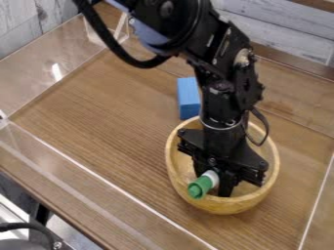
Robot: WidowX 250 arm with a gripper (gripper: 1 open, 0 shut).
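Note:
My black gripper (224, 164) is down inside a round tan bowl (240, 204) on the wooden table, its fingers low around a small green and white cylinder (201, 187) that lies tilted toward the bowl's front left. The fingertips are dark and overlap the bowl's interior, so whether they grip the cylinder cannot be told.
A blue block (188, 97) stands behind the bowl on the wooden table (92, 127). The table's left part is clear. Pale borders run along the left and back, and a black cable is at the lower left.

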